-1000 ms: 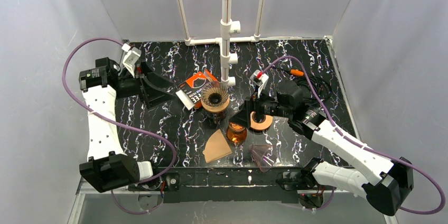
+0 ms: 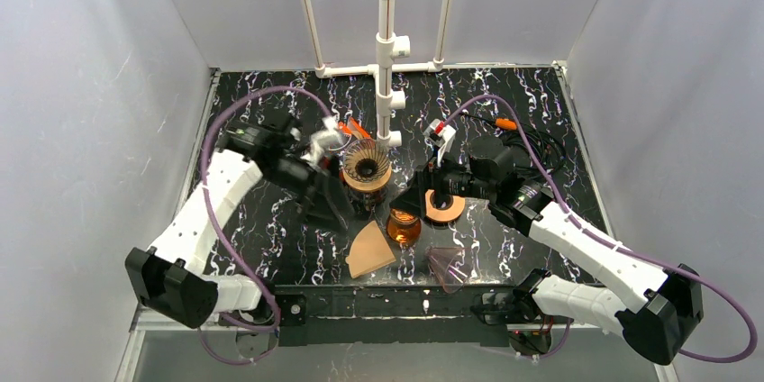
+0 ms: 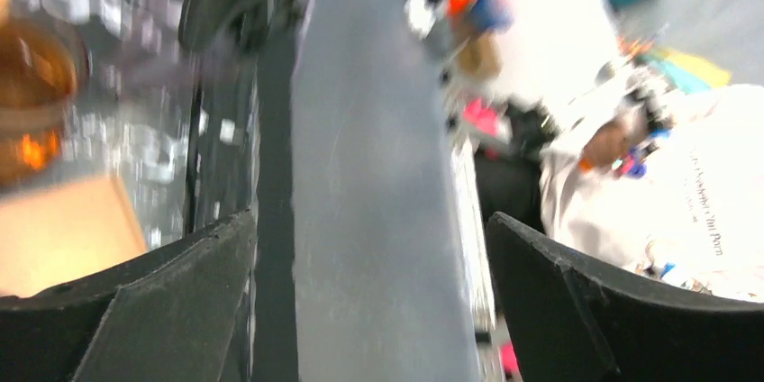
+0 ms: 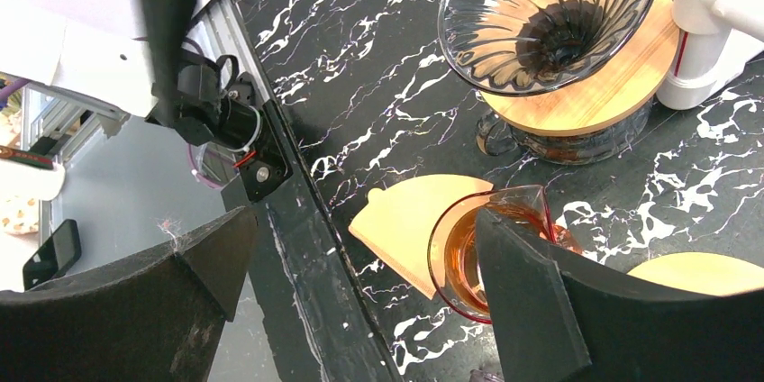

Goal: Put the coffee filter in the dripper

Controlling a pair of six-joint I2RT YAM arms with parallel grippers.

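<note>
The tan coffee filter [image 2: 369,251] lies flat near the front edge of the counter, left of an amber glass vessel. Behind it stands the ribbed glass dripper [image 2: 367,162] on a wooden collar, with no paper inside in the right wrist view. Blurred in the top view, my left gripper [image 2: 335,211] is above the counter, left of the dripper and behind the filter. Its fingers are open and empty. One corner of the filter [image 3: 77,233] shows in the left wrist view. My right gripper is open, its right finger [image 4: 541,292] overlapping the amber vessel in view.
The amber vessel [image 2: 404,228] stands between filter and right gripper. A clear cone [image 2: 448,268] is at the front edge, a wooden-topped round item [image 2: 445,207] behind it. Cables [image 2: 541,150] fill the back right. An orange box [image 2: 353,129] is mostly covered by the left arm.
My left gripper has swung right and toward the front, now close to the filter and covering most of the orange box. The right arm and the filter stay put.
</note>
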